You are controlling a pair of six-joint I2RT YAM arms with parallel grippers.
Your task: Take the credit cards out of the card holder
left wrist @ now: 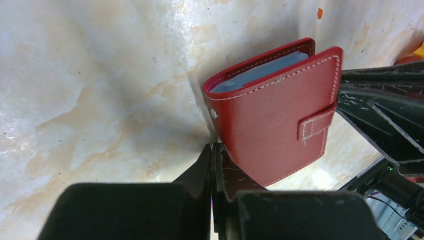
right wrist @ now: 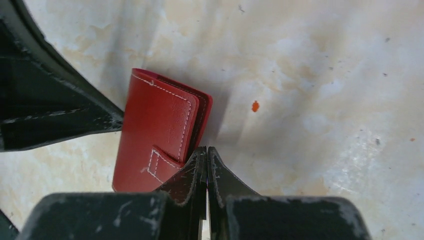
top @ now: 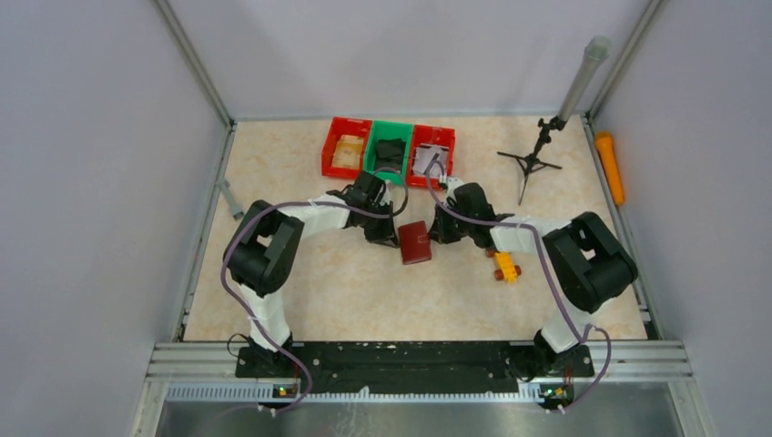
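The red card holder (top: 415, 244) lies closed on the table between the two grippers, its strap side up. In the left wrist view the holder (left wrist: 280, 120) shows pale card sleeves (left wrist: 260, 72) inside its open edge. My left gripper is shut with nothing between its fingers, its tips against or close beside the holder's spine. On the opposite side, my right gripper is also shut, its tips by the strap-side edge of the holder (right wrist: 155, 130). Nothing shows between the right fingers; whether they touch the holder I cannot tell.
Behind the grippers stand a red bin (top: 326, 159), a green bin (top: 393, 126) and another red bin (top: 449, 138) with things in them. A yellow toy car (top: 507, 266) sits under the right arm. A tripod (top: 537, 162) occupies the back right. The front table is clear.
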